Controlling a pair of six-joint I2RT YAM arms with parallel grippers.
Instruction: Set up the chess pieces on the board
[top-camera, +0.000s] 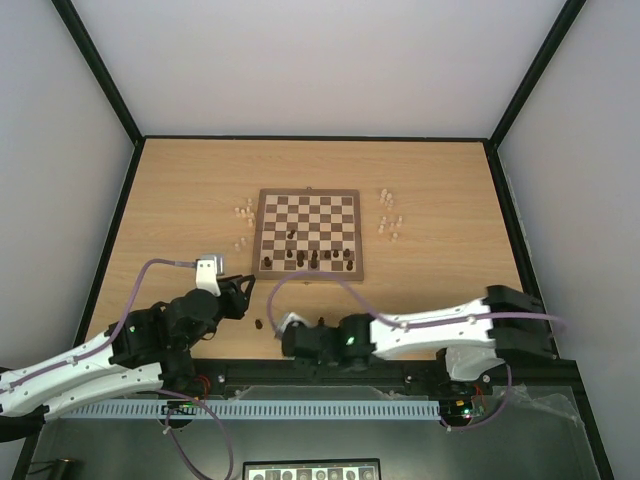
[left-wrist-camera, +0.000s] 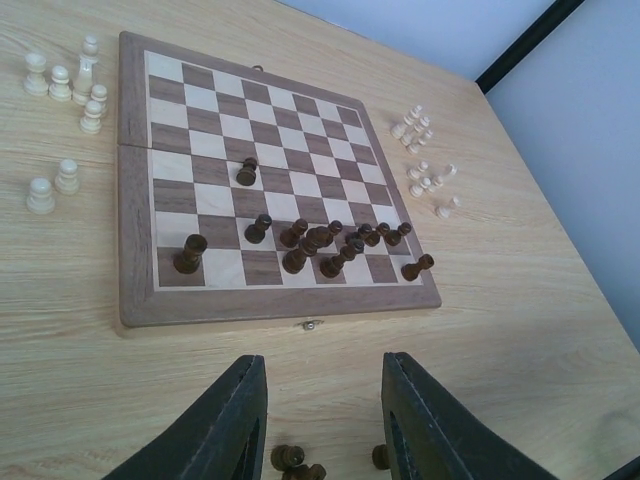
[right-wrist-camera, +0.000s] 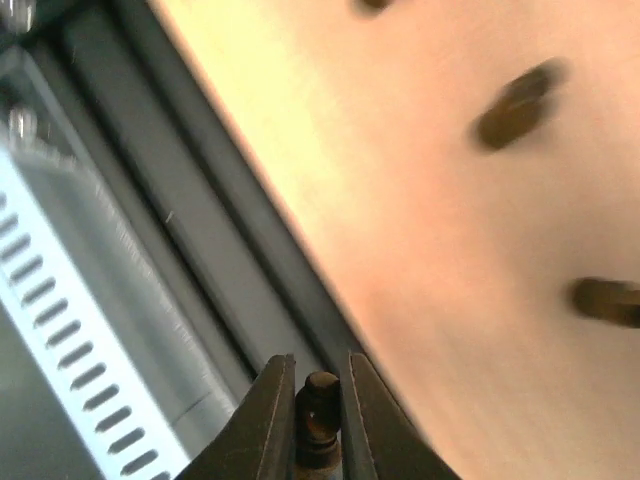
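Observation:
The chessboard (left-wrist-camera: 225, 307) lies flat, with several dark pieces standing toward its near side and one dark piece (left-wrist-camera: 247, 172) farther in. My right gripper is shut on a dark chess piece (right-wrist-camera: 318, 425), whose rounded top shows between the fingers. From above, that arm blurs across the table's near edge. Left of it, my left gripper is open near the board's front left corner, its fingers empty. Below it in the left wrist view are a few loose dark pieces, among them one (left-wrist-camera: 381, 457) by the right finger. White pieces stand left (top-camera: 245, 212) and right (top-camera: 389, 200) of the board.
The table (top-camera: 440, 240) is bare behind the board. A slotted metal strip (top-camera: 260, 410) runs below the near edge, and a case of round pale items (top-camera: 312, 473) lies at the bottom. Both arms are close together in front of the board.

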